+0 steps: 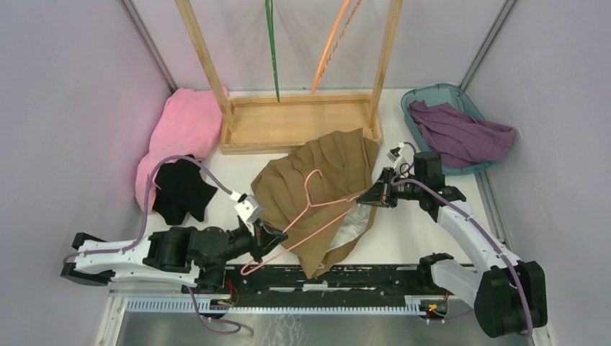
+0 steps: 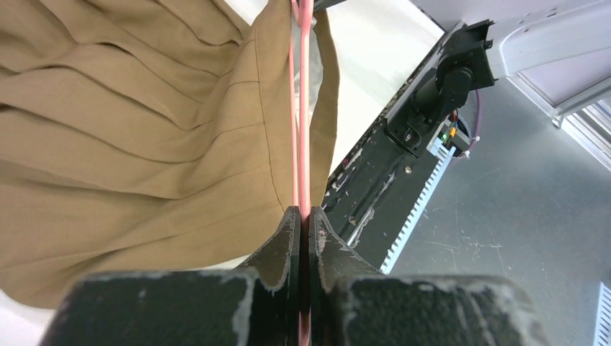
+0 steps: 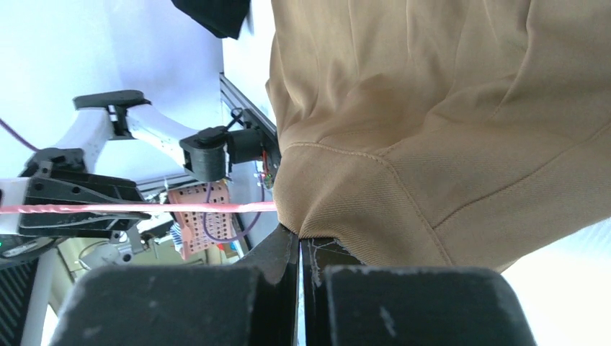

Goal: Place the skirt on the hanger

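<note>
My left gripper (image 1: 261, 238) is shut on a pink hanger (image 1: 310, 203), seen end-on in the left wrist view (image 2: 305, 144). The brown skirt (image 1: 295, 173) lies spread beneath it, a pale lining showing at its right. My right gripper (image 1: 367, 198) is shut at the skirt's right side, by the hanger's far end; in the right wrist view its fingertips (image 3: 287, 241) are at a stitched fold of the skirt (image 3: 375, 187), where the hanger's end disappears from sight. Whether fabric is between them is hidden.
A wooden rack (image 1: 288, 148) with hanging green and orange hangers stands behind. Pink cloth (image 1: 176, 130) and black cloth (image 1: 180, 194) lie at left, a teal basket (image 1: 461, 167) with purple cloth at right. Bare table shows around the skirt.
</note>
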